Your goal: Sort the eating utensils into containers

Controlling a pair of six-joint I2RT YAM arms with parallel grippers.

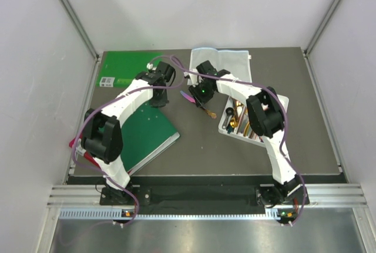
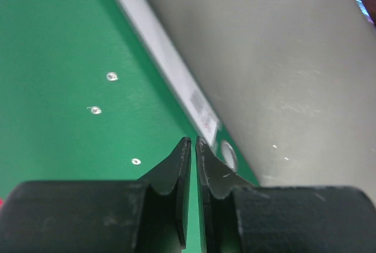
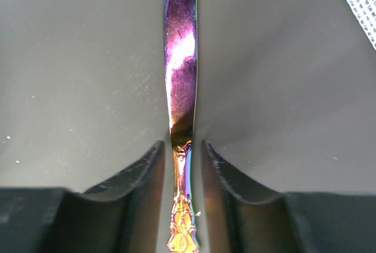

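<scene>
An iridescent purple knife (image 3: 181,59) with a golden ornate handle lies flat on the grey table; its blade (image 1: 187,97) and handle end (image 1: 210,114) show on either side of the right gripper in the top view. My right gripper is part open, one finger on each side of the knife where blade meets handle, with gaps left between. A white divided tray (image 1: 221,125) at the right holds several spoons and other utensils, partly covered by the right arm. Over the green binder, my left gripper has its fingertips almost together, only a narrow empty gap between.
A big green ring binder (image 1: 147,132) fills the left front, with a second green panel (image 1: 126,65) behind it. A white mesh-like container (image 1: 235,59) stands at the back centre. The table's middle front is bare.
</scene>
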